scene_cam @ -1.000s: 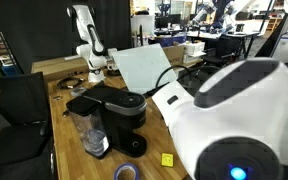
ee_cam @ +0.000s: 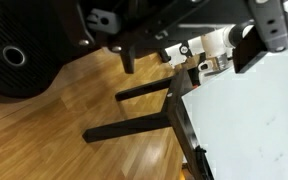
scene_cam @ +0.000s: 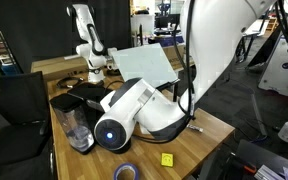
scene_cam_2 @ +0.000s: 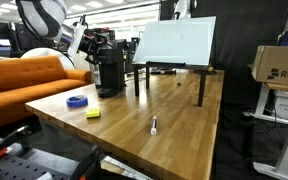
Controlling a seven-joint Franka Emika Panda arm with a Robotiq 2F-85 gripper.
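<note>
A black coffee maker [scene_cam_2: 110, 72] stands on the wooden table, its clear tank [scene_cam: 75, 125] on the left in exterior view 1. My gripper [scene_cam_2: 88, 47] hangs beside the upper part of the machine in exterior view 2. Exterior view 1 hides the fingers behind the white arm. In the wrist view the gripper is open, its two dark fingers wide apart and nothing seen between them. Part of a black body with a round grey spot [ee_cam: 14, 56], apparently the coffee maker, fills the left of that view.
A blue ring [scene_cam_2: 77, 101], a small yellow block [scene_cam_2: 93, 114] and a thin pale object [scene_cam_2: 153, 125] lie on the table [scene_cam_2: 184, 115]. A white board [scene_cam_2: 177, 41] on black legs stands behind. The table's right side is largely clear.
The arm has swung back from close to the exterior view 1 camera toward the coffee maker, and now covers part of it. The objects on the table have not visibly moved.
</note>
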